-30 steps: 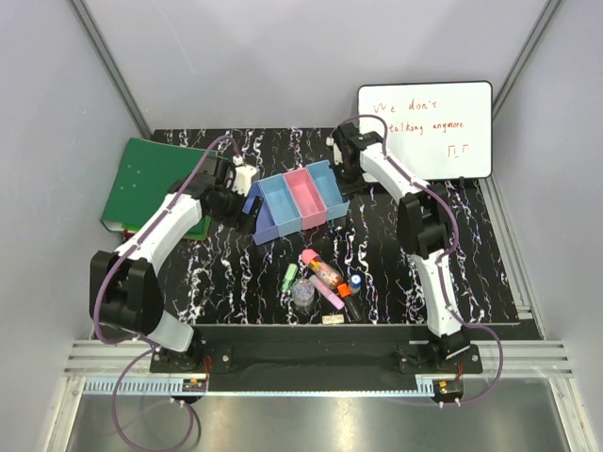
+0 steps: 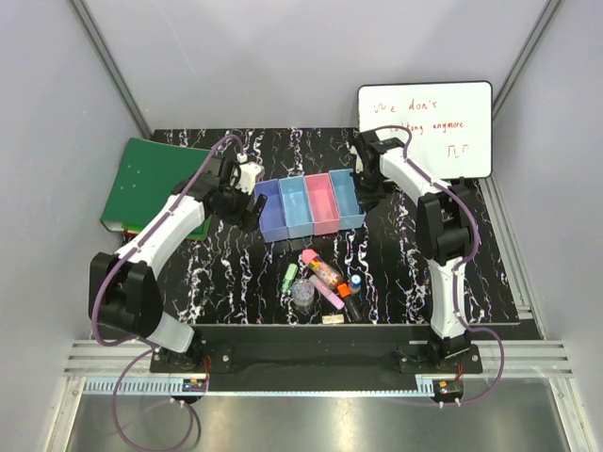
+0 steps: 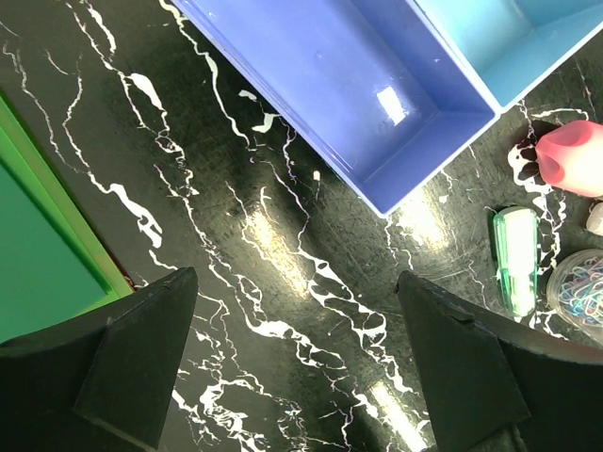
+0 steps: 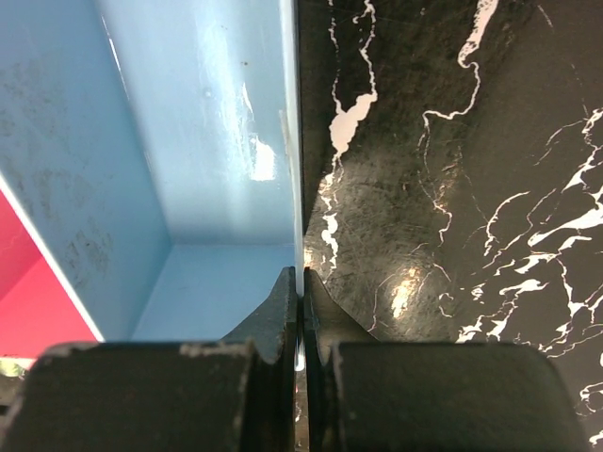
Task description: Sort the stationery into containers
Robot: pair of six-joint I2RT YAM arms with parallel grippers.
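A row of joined-looking open bins stands at the table's middle: a purple-blue bin (image 2: 272,212), a light-blue bin (image 2: 296,205), a pink bin (image 2: 321,201) and another light-blue bin (image 2: 345,196). My right gripper is shut on the thin outer wall of the rightmost light-blue bin (image 4: 212,122). Beside the purple-blue bin, my left gripper (image 2: 252,215) is open and empty. Loose in front lie a green item (image 2: 289,277), a clear round tub (image 2: 302,293), a pink-capped bottle (image 2: 325,272), a pink stick (image 2: 327,292), an orange-and-black marker (image 2: 350,306), a blue-topped pot (image 2: 354,282) and a pale block (image 2: 333,319).
A large green folder-like box (image 2: 155,184) occupies the left rear, close to my left arm. At the right rear is a whiteboard (image 2: 429,122) with red writing. Bare marbled table shows at front left and front right.
My right gripper has moved rightward and slightly toward the front, and the bins have shifted and straightened with it. The left arm has barely moved; the loose stationery stays put.
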